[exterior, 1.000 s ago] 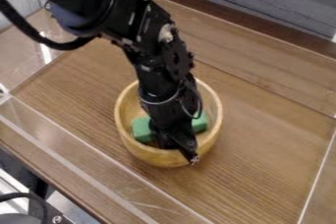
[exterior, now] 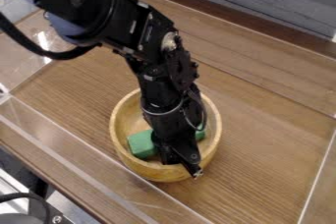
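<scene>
A round wooden bowl [exterior: 126, 120] sits on the wooden table near the front middle. Inside it lies a green block [exterior: 141, 144], with another bit of green showing at the right behind my arm. My black gripper [exterior: 179, 155] reaches down into the bowl over its front half, hiding much of the contents. Whether its fingers are open or closed, and whether anything is between them, is hard to make out.
The wooden tabletop [exterior: 262, 100] is clear to the right and at the back left. A pale wall runs along the back. Cables lie beyond the table's front-left edge.
My gripper has shifted slightly within the bowl. More of the left green block showed at moments, and the green on the right is now more hidden.
</scene>
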